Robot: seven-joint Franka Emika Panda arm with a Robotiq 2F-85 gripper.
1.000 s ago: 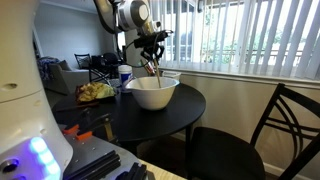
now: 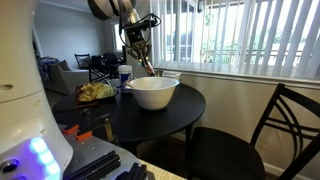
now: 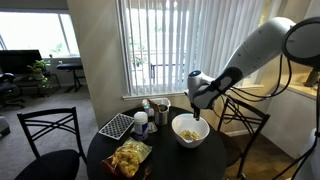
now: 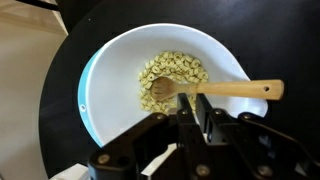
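A wooden spoon (image 4: pixel 235 89) crosses above the white bowl (image 4: pixel 112 75) in the wrist view, its rounded end over pale, small pasta-like pieces (image 4: pixel 175 67). My gripper is shut on the spoon, its dark fingertips at the shaft. From the side, the gripper (image 2: pixel 142 50) hangs above the bowl (image 2: pixel 154 96) and the spoon (image 2: pixel 151 68) leans down toward it. Whether the spoon's end touches the pieces is hard to tell. Exterior view 2 shows the bowl (image 3: pixel 181 121) with the pieces (image 3: pixel 188 135) at its bottom.
On the round black table (image 2: pixel 180 115), a yellow bag (image 3: pixel 129 158), a white canister (image 3: pixel 140 123), a silver metal cup (image 3: pixel 162 117) and a dark grid rack with a white rim (image 3: pixel 117 125) stand beside the bowl. Black chairs (image 2: pixel 230 150) surround the table. Open tabletop lies right of the bowl in exterior view 1.
In exterior view 1 my gripper has shifted left and slightly up. The spoon, nearly upright before, now tilts more. The bowl stays in place.
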